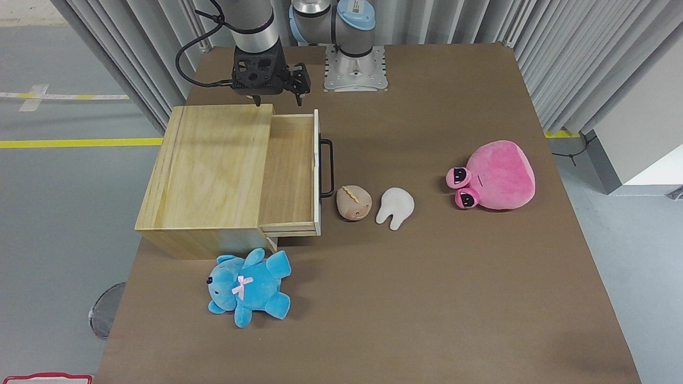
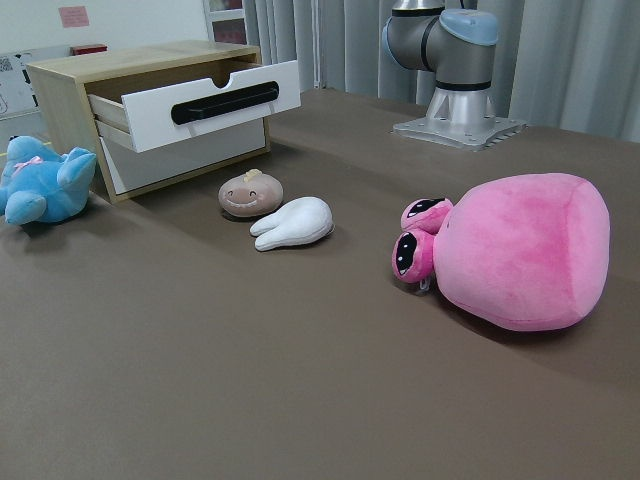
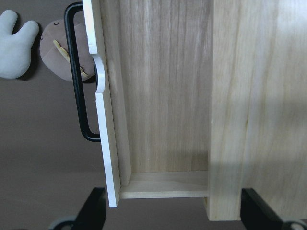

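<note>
My gripper (image 1: 278, 102) is open, nothing between its fingers, above the rear of a wooden cabinet (image 1: 201, 166) (image 2: 150, 60). Its white-fronted top drawer (image 1: 286, 166) (image 3: 168, 91) is pulled out and empty, with a black handle (image 1: 330, 166) (image 2: 225, 103) (image 3: 76, 72). Beside it lie a beige round plush (image 1: 352, 205) (image 2: 250, 195) (image 3: 55, 60) and a white tooth-shaped plush (image 1: 397, 205) (image 2: 295, 222) (image 3: 14, 52).
A blue bear (image 1: 253, 285) (image 2: 45, 185) lies in front of the cabinet. A pink plush (image 1: 496, 176) (image 2: 520, 250) lies at the right. The table (image 1: 422, 301) is clear in front right and behind the small plush toys.
</note>
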